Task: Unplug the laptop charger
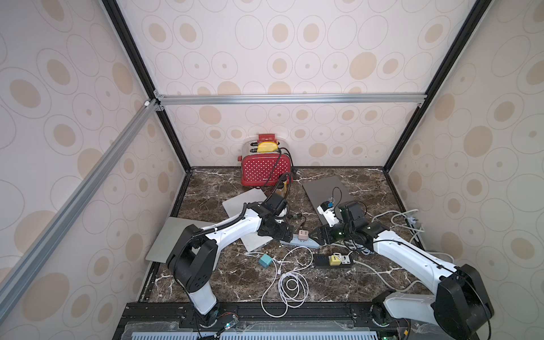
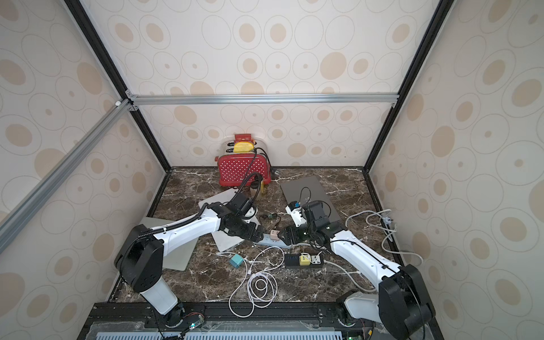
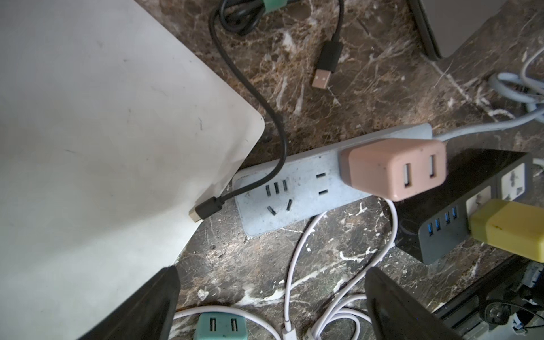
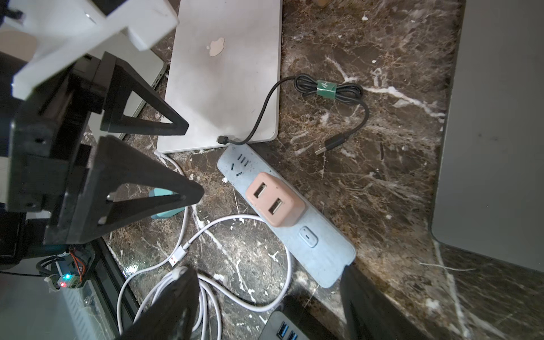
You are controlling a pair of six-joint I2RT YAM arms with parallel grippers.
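Observation:
A pink charger (image 3: 392, 168) sits on a pale blue power strip (image 4: 306, 249), near one end's switch. Both open grippers hover around it: my left gripper over the socket end, its fingers seen low in its own view; my right gripper over the other end, to the right, its fingers also apart with nothing held. A black cable (image 3: 243, 76) with a USB-C plug lies across the silver laptop (image 4: 215, 85) and the strip's corner.
A black strip (image 3: 430, 238) with a yellow charger (image 3: 504, 226) lies in front, with white coiled cables and a teal charger (image 1: 265, 260). A dark laptop (image 4: 493, 130) lies back right; a red toaster (image 1: 265, 170) stands at the back.

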